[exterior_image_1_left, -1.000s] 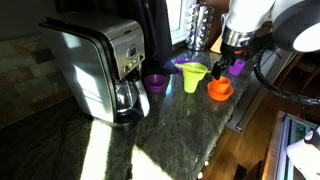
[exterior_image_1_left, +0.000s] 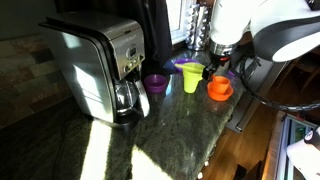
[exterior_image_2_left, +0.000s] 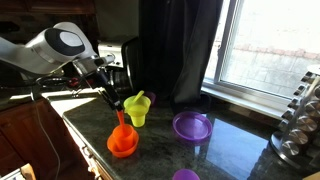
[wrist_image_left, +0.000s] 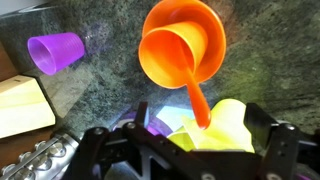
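An orange bowl (wrist_image_left: 211, 22) sits on the dark counter with an orange cup (wrist_image_left: 150, 63) over it. From the cup an orange utensil handle (wrist_image_left: 199, 104) sticks up toward my gripper. The fingers stand open, one finger (wrist_image_left: 137, 119) on each side of the handle's end in the wrist view; contact cannot be made out. In exterior view 2 my gripper (exterior_image_2_left: 114, 103) is just above and beside the orange handle (exterior_image_2_left: 121, 117). A yellow-green cup (exterior_image_1_left: 191, 82) with a yellow-green utensil (exterior_image_1_left: 188, 67) stands close by.
A purple plate (exterior_image_2_left: 192, 125) lies toward the window, and a purple cup (exterior_image_2_left: 187, 175) is near the front. The coffee maker (exterior_image_1_left: 105, 70) and a purple bowl (exterior_image_1_left: 155, 83) stand on the other side. A metal spice rack (exterior_image_2_left: 296, 130) is by the window.
My arm has come lower and a little to the left in exterior view 1, bringing the gripper down by the orange bowl. The dishes appear unmoved.
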